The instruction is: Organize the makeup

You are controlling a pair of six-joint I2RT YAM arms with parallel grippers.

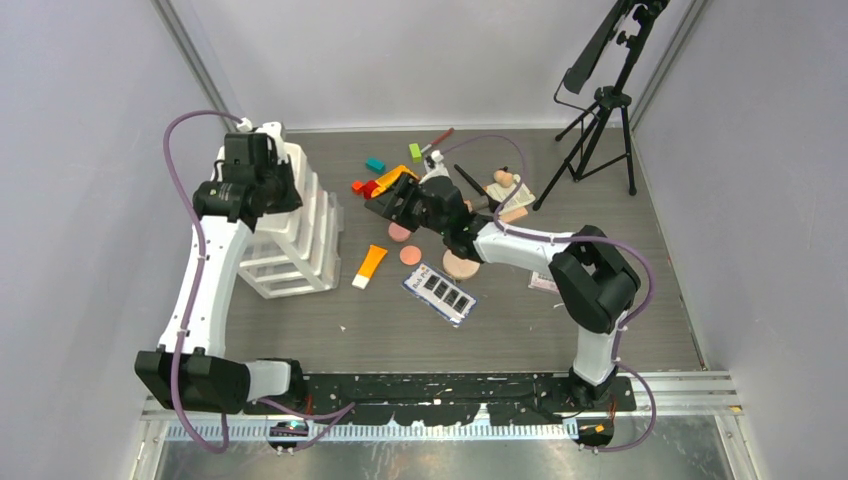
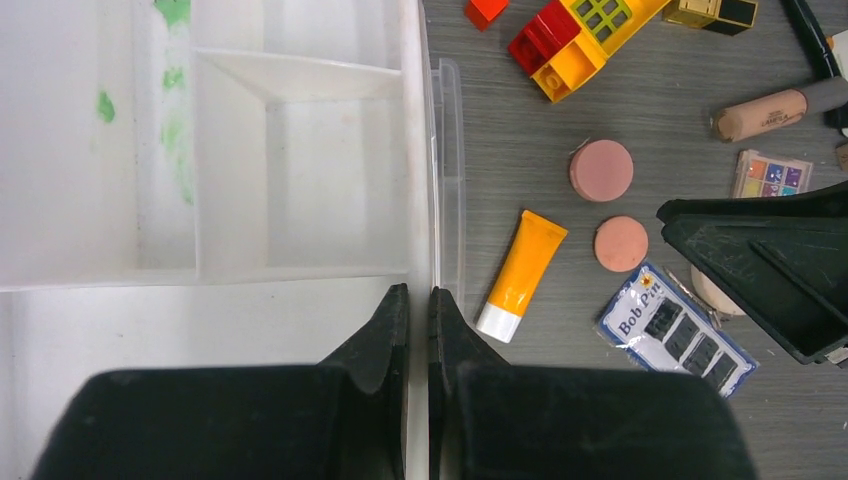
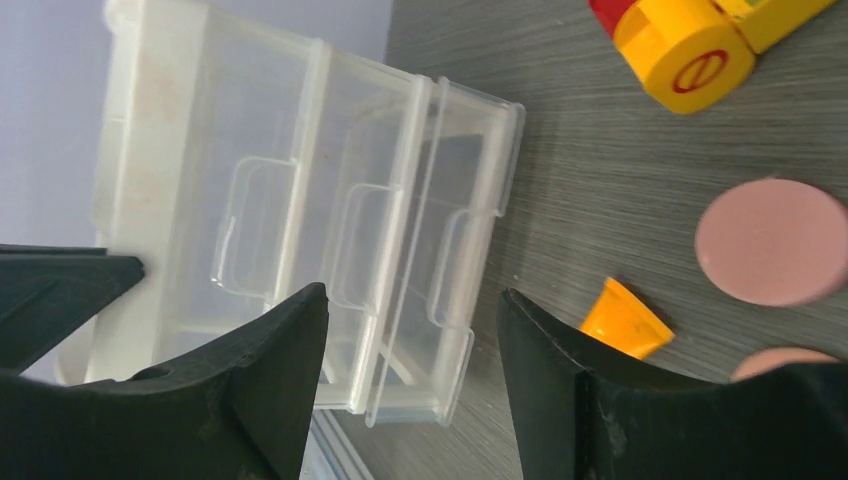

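The white organizer with clear drawers stands at the left. My left gripper is shut on the rim of its upper side wall, which runs between the two fingers. My right gripper stands open, and nothing sits between its fingers; from above it is over the floor right of the organizer, near the yellow toy. An orange tube with a white cap lies beside the organizer. Two pink round compacts, a small eyeshadow palette, a foundation tube and a Bob Pin card lie farther right.
Toy blocks lie behind: a yellow block, a teal block and a green block. A black tripod stands at the back right. The floor in front of the card is clear.
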